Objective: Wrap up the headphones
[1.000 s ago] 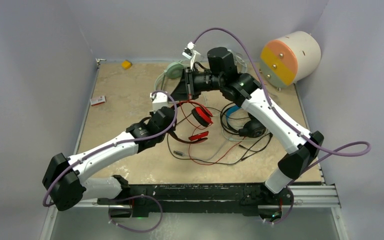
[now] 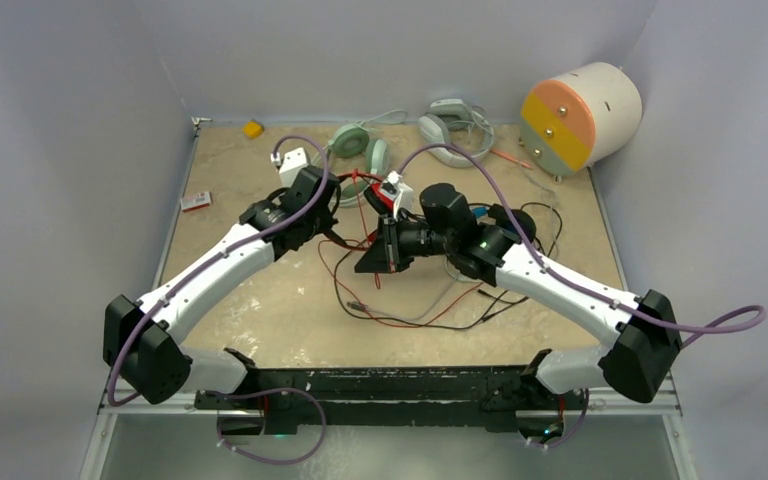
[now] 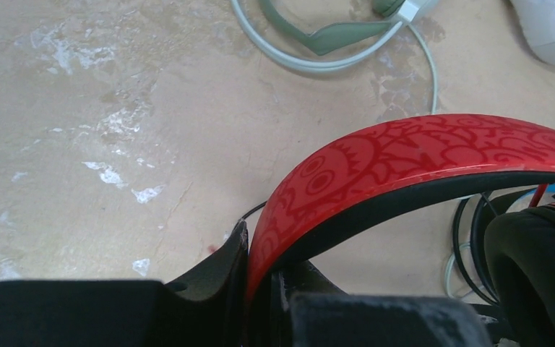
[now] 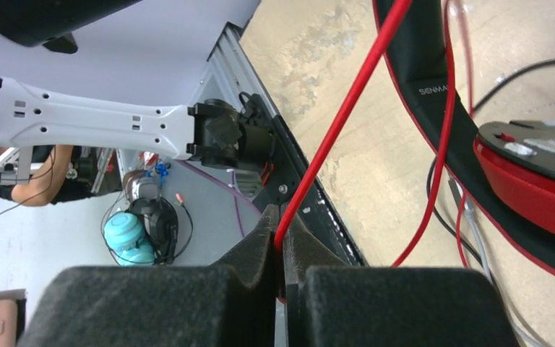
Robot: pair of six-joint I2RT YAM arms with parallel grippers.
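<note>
The red and black headphones hang in the middle, partly hidden by the arms in the top view. On their red headband (image 3: 412,148) my left gripper is shut, the band running up and to the right from its fingers. The right wrist view shows the band's black padded inside (image 4: 426,79) and a red ear cup (image 4: 542,181). My right gripper is shut on the thin red cable (image 4: 340,119), which slants up from between its fingertips. Another loop of that cable (image 4: 442,155) hangs in front of the headband.
Green headphones (image 2: 351,140) and white headphones (image 2: 440,130) lie at the back. Black headphones (image 2: 505,218) and tangled cables spread over the right of the table. A striped cylinder (image 2: 600,100) stands back right. Bare tabletop fills the front left.
From the back, my right gripper has swept toward the table's front, past the headphones. The left one has shifted slightly left and back, carrying the headphones along.
</note>
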